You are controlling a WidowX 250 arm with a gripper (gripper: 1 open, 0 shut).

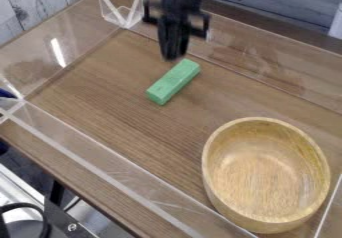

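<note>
A green rectangular block (173,83) lies diagonally on the wooden table (107,142), a little above the middle of the view. The dark gripper (174,40) is raised behind and above it, blurred, apart from the block. Whether its fingers are open or shut does not show clearly.
A round wooden bowl (265,172) stands at the front right. A small clear plastic piece (123,10) is at the back left. Black cables (27,218) lie beyond the lower-left edge. The front left and front middle of the table are clear.
</note>
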